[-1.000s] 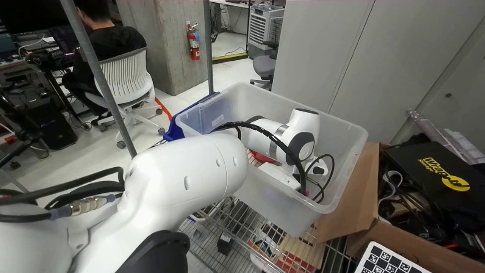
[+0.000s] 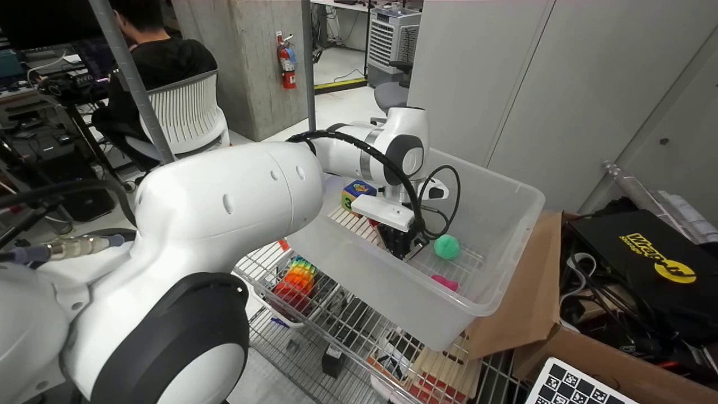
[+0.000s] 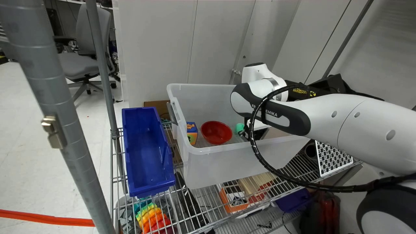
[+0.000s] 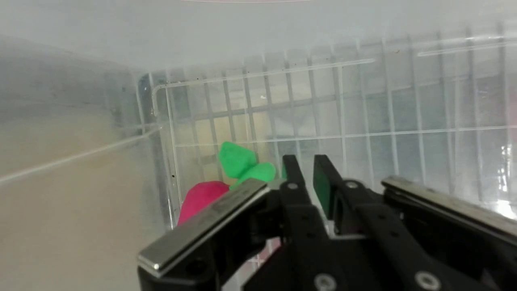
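My gripper is part open inside the clear bin (image 2: 511,222), its two dark fingers apart and only bin floor showing between them. A pink object (image 4: 201,199) lies at the left in the wrist view, partly behind the gripper, with green lobes (image 4: 237,160) touching or overlapping it. In exterior view 1, a green ball (image 2: 447,247) rests right of the gripper, with the pink object (image 2: 444,283) nearer the front wall. A red bowl (image 3: 216,132) and a colourful cube (image 3: 191,133) sit toward the bin's other end.
Beside the bin stands an empty blue bin (image 3: 148,152) on the wire shelf. A cardboard box (image 2: 525,289) holding a black case (image 2: 626,256) adjoins the right end. The clear bin's tall walls surround the gripper; much of its floor is bare.
The arm has shifted left and up from the bin's right end. The green ball, pink object and colourful cube now show in exterior view 1; the blue bin is now hidden behind the arm.
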